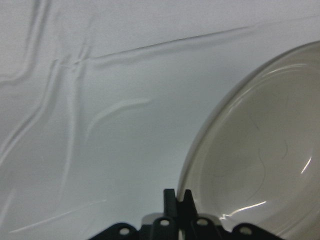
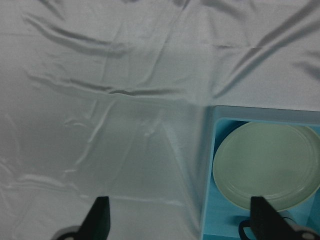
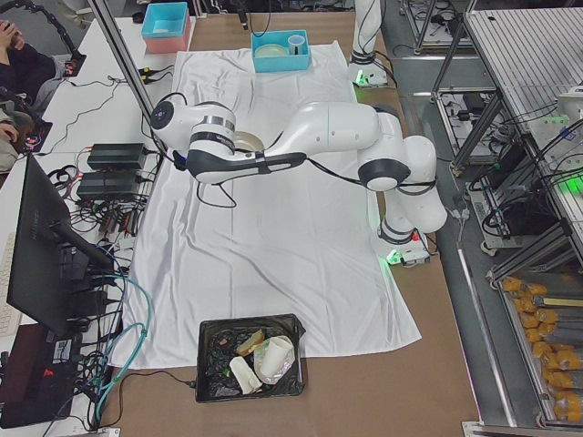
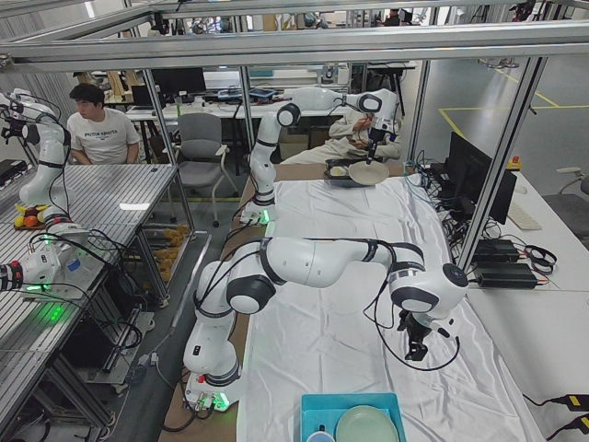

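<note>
A cream plate [image 1: 260, 145] is held at its rim by my left gripper, shut on it; in the camera right view the plate [image 4: 368, 175] hangs above the table near the black tray, and in the camera left view it is mostly hidden behind the left arm. A blue bin [image 3: 281, 61] at the far end holds a pale green plate [image 2: 265, 162] and a cup [image 4: 320, 436]. My right gripper stands open over the white cloth beside that bin, nothing seen between its fingers.
A black tray [image 3: 204, 364] with food scraps and white items lies at the front edge. The white cloth [image 3: 291, 255] is otherwise largely clear. A monitor and cables line the left side; metal frames and another table stand to the right.
</note>
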